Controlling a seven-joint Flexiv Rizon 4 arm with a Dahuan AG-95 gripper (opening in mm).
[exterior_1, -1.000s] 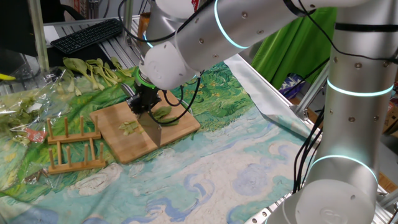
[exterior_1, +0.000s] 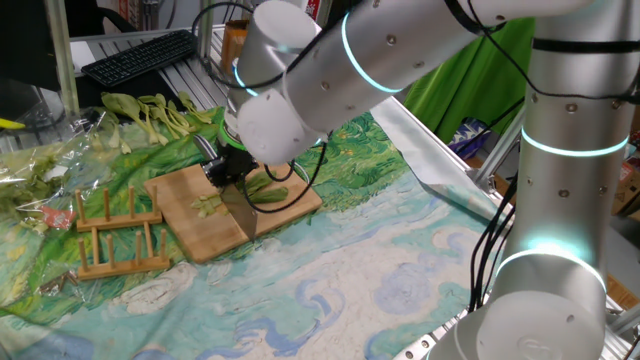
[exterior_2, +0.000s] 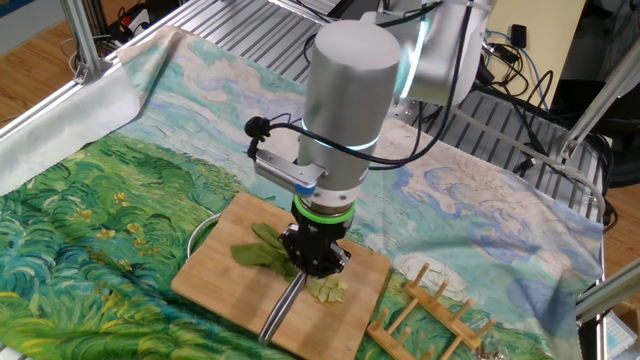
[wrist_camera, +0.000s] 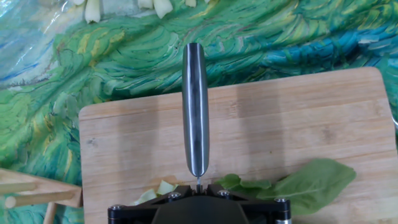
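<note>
My gripper is shut on a knife with a shiny metal handle (wrist_camera: 196, 112). Its broad blade (exterior_1: 238, 212) stands edge-down at the wooden cutting board (exterior_1: 190, 230); whether it touches the wood I cannot tell. Pale chopped pieces (exterior_2: 327, 289) lie on one side of the blade, and a leafy green vegetable (exterior_2: 262, 251) lies on the other. In the wrist view a broad leaf (wrist_camera: 320, 183) shows to the right of the gripper, while the gripper's body hides the blade and most of the cut pieces.
A wooden peg rack (exterior_1: 125, 235) stands close beside the board. More leafy greens (exterior_1: 150, 115) lie behind it, near clear plastic wrap (exterior_1: 40, 190). The painted cloth (exterior_1: 350, 270) in front of the board is bare.
In exterior view 1 the arm's wrist joint has shifted slightly down and to the right. The knife stays in the gripper over nearly the same part of the board.
</note>
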